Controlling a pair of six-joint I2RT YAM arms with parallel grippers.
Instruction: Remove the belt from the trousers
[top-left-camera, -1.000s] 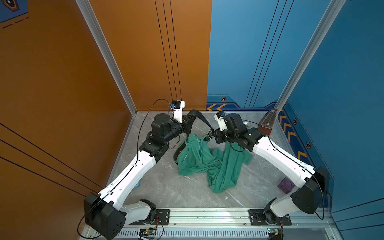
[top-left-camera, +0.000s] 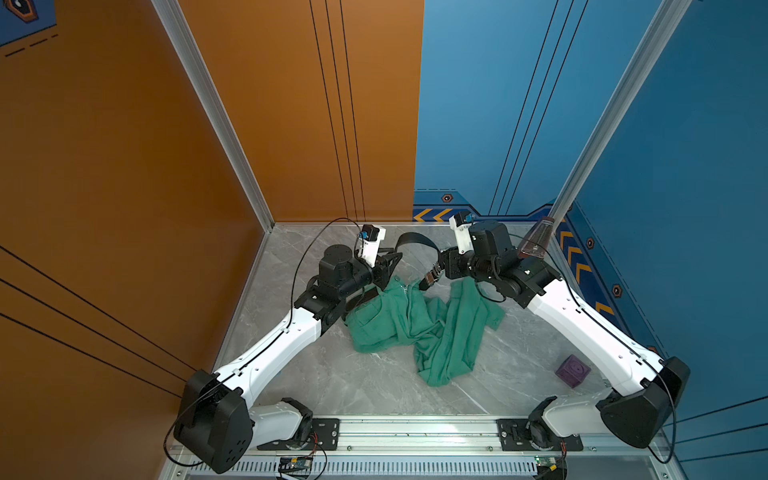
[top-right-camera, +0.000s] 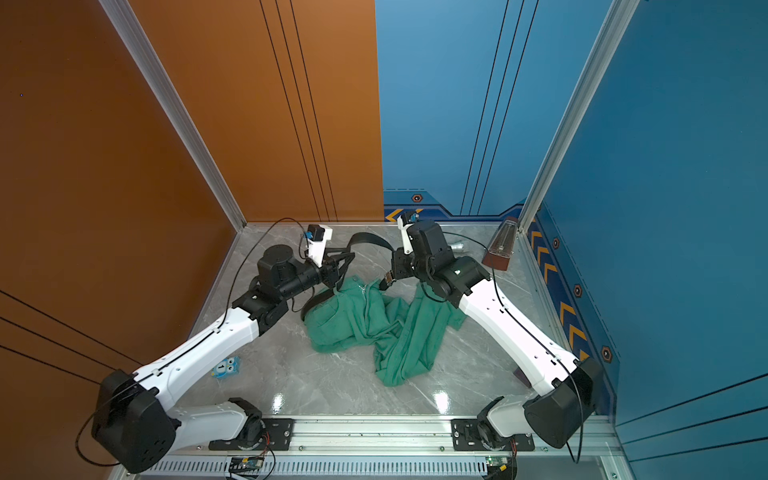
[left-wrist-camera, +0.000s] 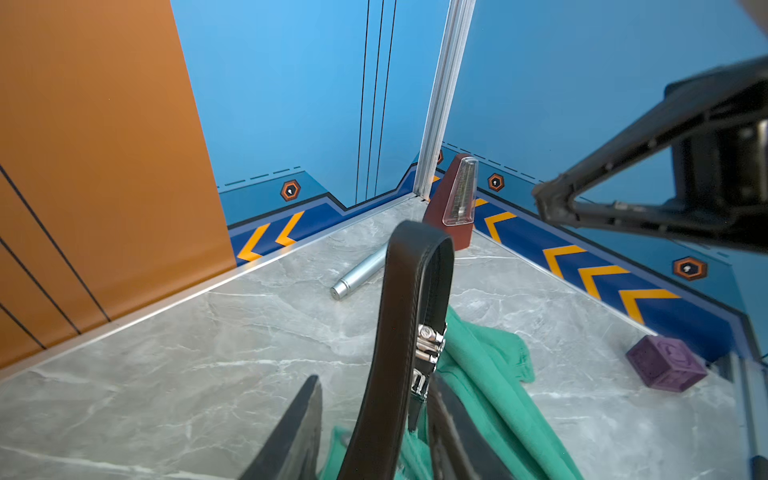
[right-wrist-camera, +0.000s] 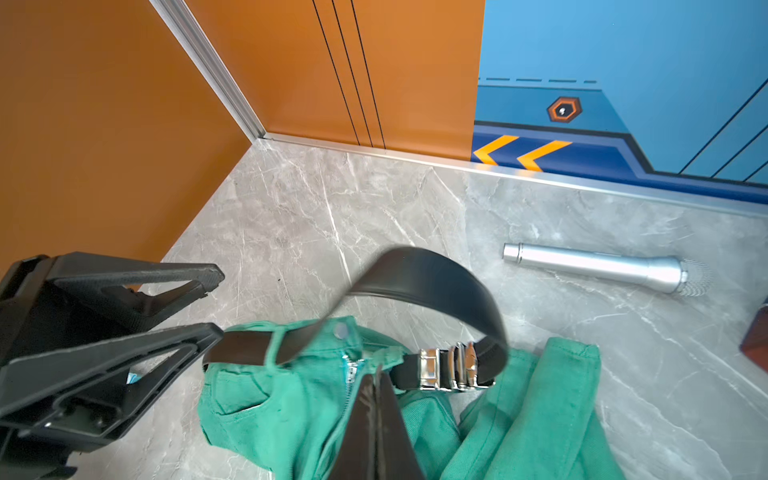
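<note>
The dark belt rises in a loop above the green trousers (top-left-camera: 432, 336); in the right wrist view it passes under a waistband loop, and its silver buckle (right-wrist-camera: 448, 368) is to the right of the fly. My left gripper has its fingers apart, one each side of the standing strap, not visibly clamped on it. My right gripper hangs over the trousers just below the buckle; its fingertips look close together and blurred, and whether they are shut I cannot tell.
A silver microphone (right-wrist-camera: 596, 264) lies at the back. A red metronome (left-wrist-camera: 445, 216) stands in the back right corner, a purple cube (left-wrist-camera: 664, 364) at the right. The front of the floor is largely clear.
My left gripper has moved down and right. My right arm has risen slightly and moved right. The belt's raised loop has shifted right with a rounder arch.
</note>
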